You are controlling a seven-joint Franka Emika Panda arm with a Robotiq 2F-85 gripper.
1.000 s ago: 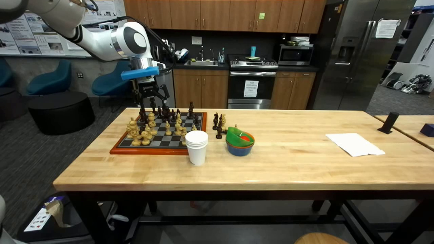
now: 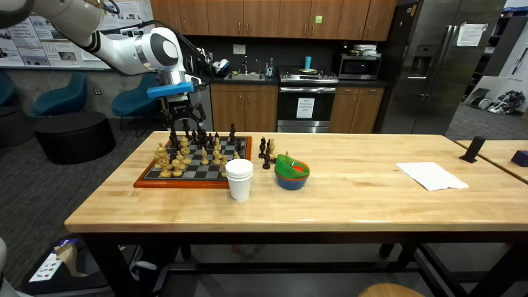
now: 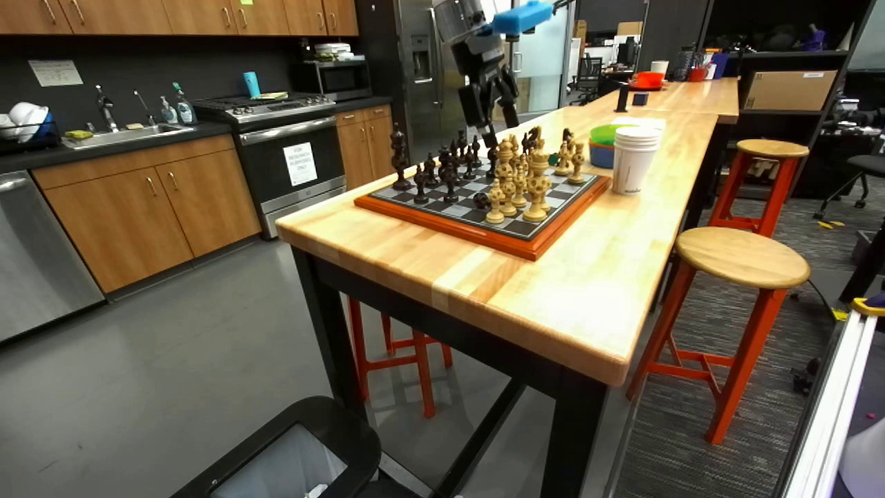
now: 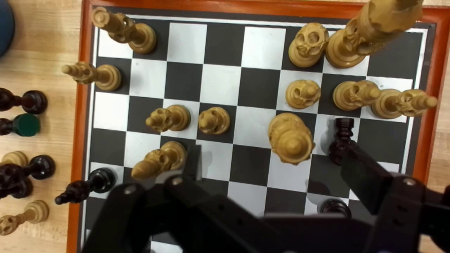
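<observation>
My gripper (image 2: 186,128) hangs above the far left part of the chessboard (image 2: 198,183), its fingers apart with nothing held between them. In the wrist view the gripper spans several squares. A tall light piece (image 4: 291,141) stands in the gap's line of sight, apart from both fingers. A dark piece (image 4: 342,139) lies on its side close to the right finger (image 4: 366,177); that finger covers part of it. Dark and light chess pieces stand across the board, and the gripper hides some squares nearest the wrist camera's bottom edge.
Several captured-side pieces (image 4: 33,102) stand off the board on the tabletop. Stacked white cups (image 2: 239,180) and a blue bowl (image 2: 292,183) holding a green one (image 2: 287,166) are close to the board's right side. Bare wood stretches right toward a white sheet (image 2: 431,175).
</observation>
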